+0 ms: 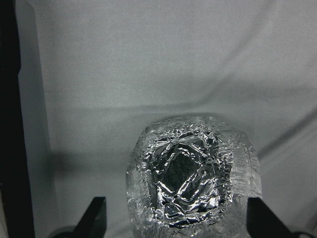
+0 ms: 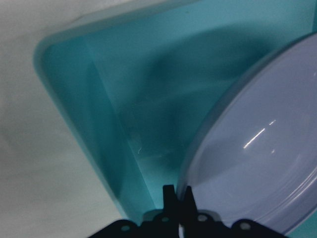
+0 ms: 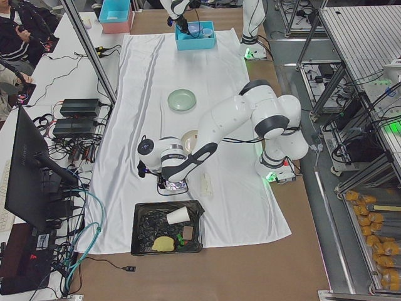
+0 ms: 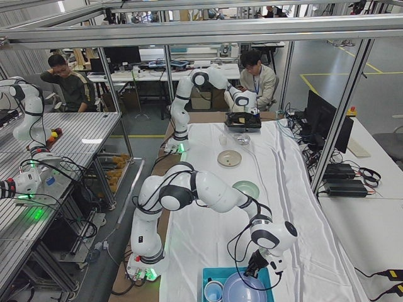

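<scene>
My left gripper stands open over a crumpled foil bowl [image 1: 190,173] on the white cloth, a fingertip at either side of it in the left wrist view. My right gripper is at the blue bin [image 2: 79,119], its fingers closed on the near rim of a lilac plate [image 2: 262,139] inside the bin. A blue cup [image 4: 213,290] stands beside the plate in the bin.
A green plate [image 3: 182,100] and a beige plate [image 4: 229,158] lie between the arms. A black lined tray [image 3: 144,226] with a white cup [image 3: 177,215] and scraps sits at the left arm's side. Cloth between the arms is largely clear.
</scene>
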